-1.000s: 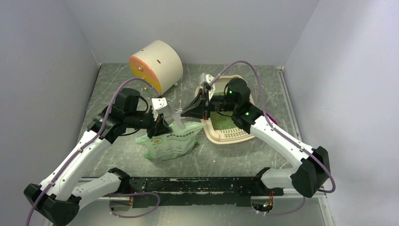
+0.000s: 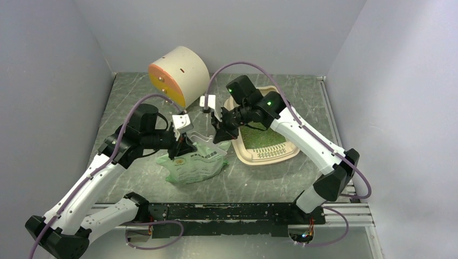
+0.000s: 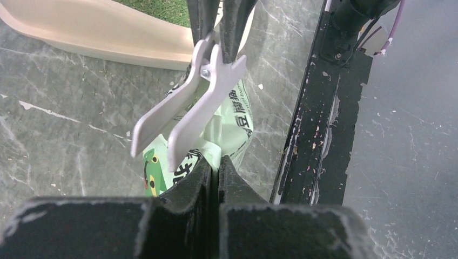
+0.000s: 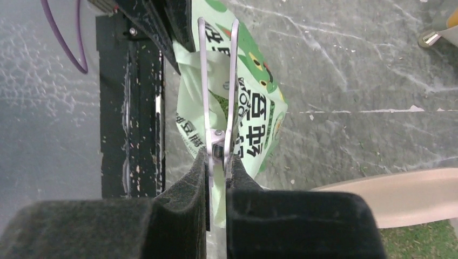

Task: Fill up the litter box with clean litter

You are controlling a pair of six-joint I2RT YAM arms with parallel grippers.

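The green litter bag [image 2: 192, 167] stands on the grey table left of the cream litter box [image 2: 270, 156], which holds green litter [image 2: 259, 139]. My left gripper is shut on the bag's pale top edge. My right gripper is shut on a pale lilac two-bladed clip [image 3: 189, 124], held over the bag's mouth with its blades spread. Some green granules show inside the bag in the right wrist view.
A cream drum [image 2: 186, 75] with an orange end lies at the back left. Walls surround the table at back and sides. The table's front edge has a black rail [image 2: 227, 213].
My right gripper has tilted and shifted left and toward the front with the clip, which now sits lower over the bag. The left arm has barely moved.
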